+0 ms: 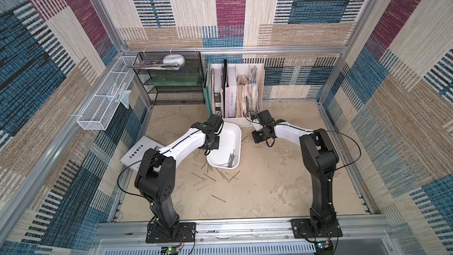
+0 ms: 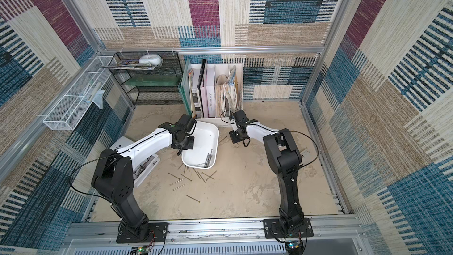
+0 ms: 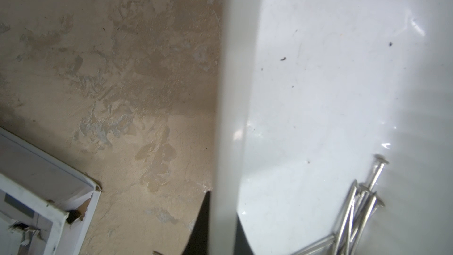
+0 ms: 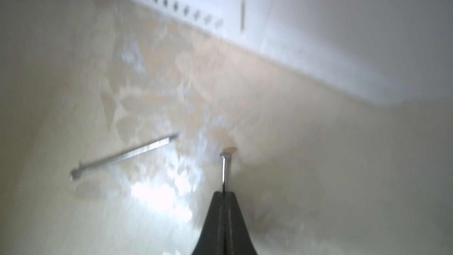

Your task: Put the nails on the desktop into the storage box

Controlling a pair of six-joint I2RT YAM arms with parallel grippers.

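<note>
The white storage box (image 1: 230, 134) sits left of the table's middle, with several nails (image 3: 361, 212) lying inside near its front right. My left gripper is shut on the box's left wall, one finger on either side of the rim. More loose nails (image 1: 203, 186) are scattered on the table in front of the box. Right of the box, my right gripper is shut on a nail (image 4: 224, 167), whose head sticks out past the fingertips, close to the tabletop. Another nail (image 4: 125, 155) lies left of it in the right wrist view.
A white file holder (image 1: 243, 121) full of folders stands behind the box. Left of the left arm lies a white carton (image 1: 139, 151). A black mesh rack (image 1: 177, 96) occupies the back left corner. The tabletop's right front is clear.
</note>
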